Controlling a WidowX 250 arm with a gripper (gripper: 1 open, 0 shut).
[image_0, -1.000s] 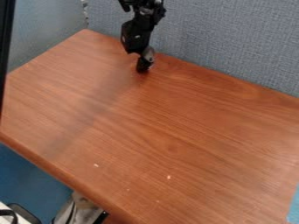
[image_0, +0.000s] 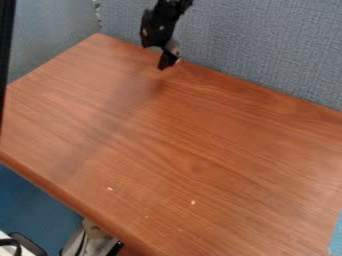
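My black gripper (image_0: 166, 55) hangs at the top middle, over the far edge of the wooden table (image_0: 187, 160), with the arm reaching in from above the frame. It is small and dark in this view; I see no object between its fingers, and their exact spread is hard to make out. No objects lie on the table apart from a few tiny pale specks.
Grey fabric partitions (image_0: 267, 60) run behind and to the left of the table. The tabletop is clear. Cables and some equipment (image_0: 94, 242) sit below the near left edge, and a dark vertical bar stands at the far left of the view.
My gripper has risen from near the tabletop at the far edge, moving up and slightly to the right.
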